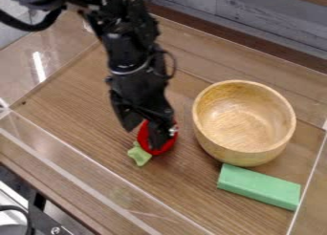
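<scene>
My black gripper (pixel 143 126) is open, its fingers lowered around and over a red rounded object (pixel 156 141) with a green tip (pixel 140 155), like a strawberry or toy vegetable, on the wooden table. The fingers partly hide the red object; whether they touch it I cannot tell.
A light wooden bowl (pixel 243 119) stands to the right of the gripper. A green block (pixel 259 186) lies at the lower right. The table's left and back areas are mostly clear.
</scene>
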